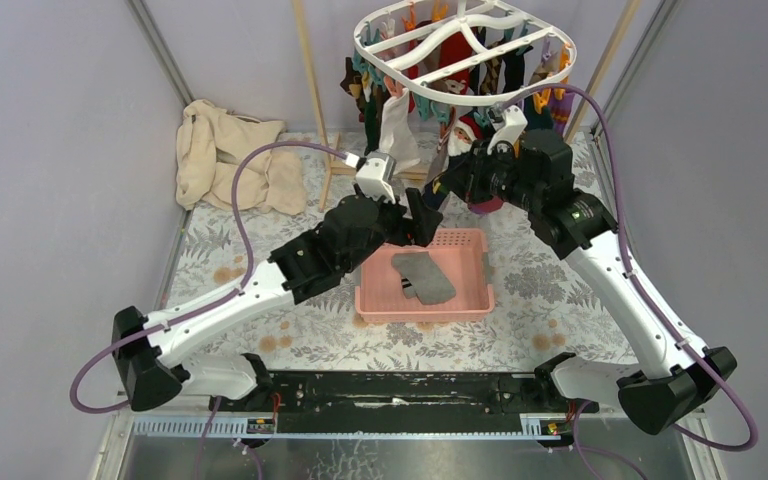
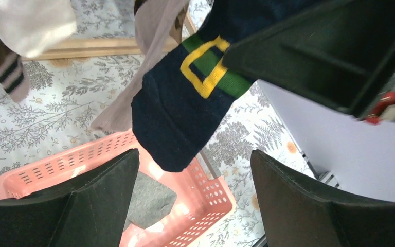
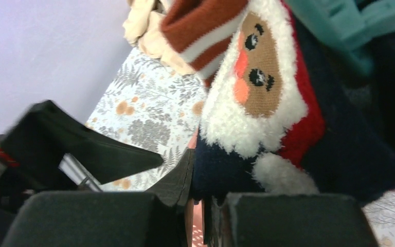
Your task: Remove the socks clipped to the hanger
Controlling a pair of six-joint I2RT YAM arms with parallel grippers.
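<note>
A white round hanger [image 1: 465, 99] with many socks on coloured clips hangs at the back. My right gripper [image 1: 457, 181] is shut on a navy Santa sock [image 3: 257, 103] with a white beard and red trim. Its lower part, with a green band and yellow buckle [image 2: 205, 67], slants down in the left wrist view. A teal clip [image 3: 339, 25] is close by; whether it grips this sock cannot be told. My left gripper stands open, its fingers [image 2: 108, 190] on either side of the sock's toe, which hangs free of them.
Below, a pink basket [image 1: 372, 312] holds grey socks [image 1: 425, 278]. A white sock [image 1: 397, 130] and others hang near the left gripper. Beige cloth [image 1: 230, 155] lies at back left. The floor around the basket is clear.
</note>
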